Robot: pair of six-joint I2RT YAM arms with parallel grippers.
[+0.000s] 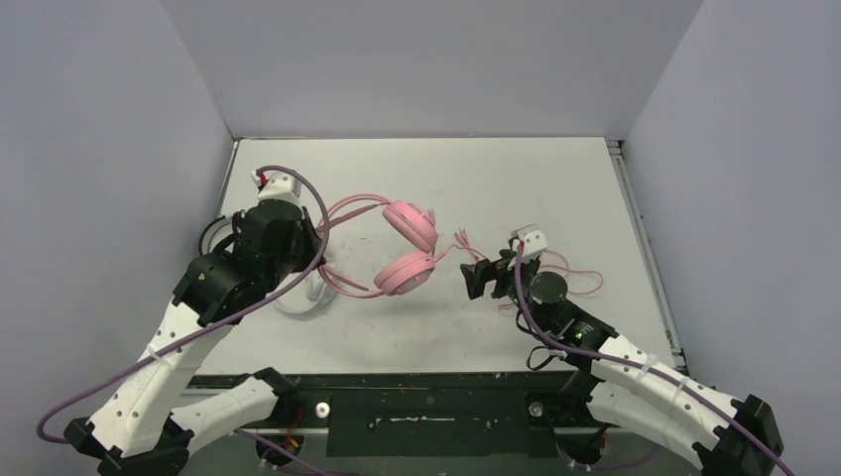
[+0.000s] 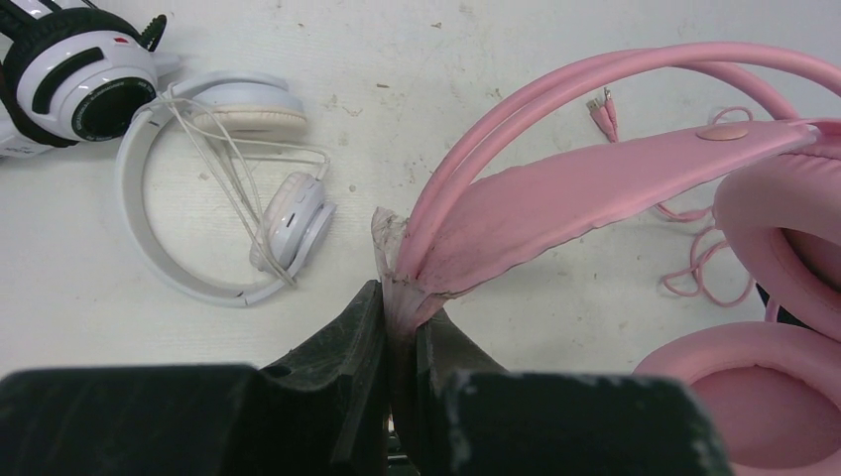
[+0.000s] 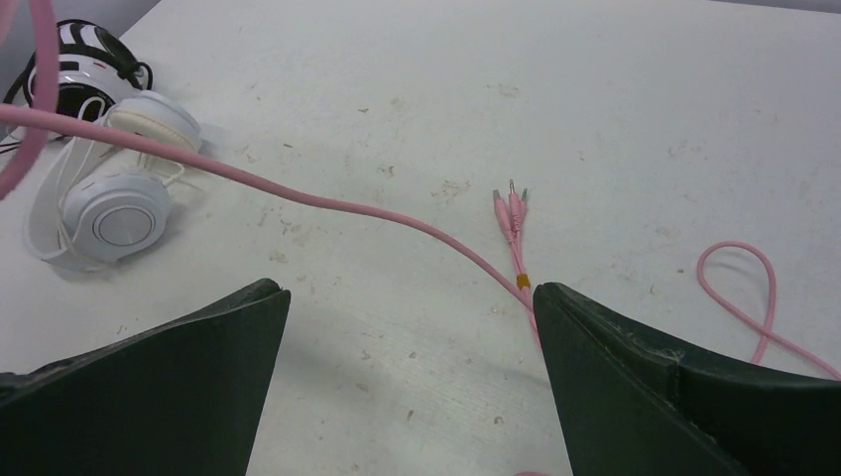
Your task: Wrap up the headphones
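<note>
Pink headphones [image 1: 408,271] hang in the air, their earcups facing right in the top view. Pinched at the middle of the double band and its padded strip [image 2: 595,188], they are held by my left gripper, which is shut on them. A pink cable [image 3: 382,212] runs from the headphones to the right, crossing ahead of my right gripper and passing out of sight behind its right finger [image 3: 635,367]. That gripper stands open and empty. The cable's plugs [image 3: 511,210] lie on the table past the same finger.
White headphones [image 2: 149,213] lie on the table beneath the left arm, beside a white-and-black pair [image 2: 74,69]. More pink cable [image 1: 585,273] is looped loosely on the table right of the right gripper. The table [image 1: 536,174] is clear at the back.
</note>
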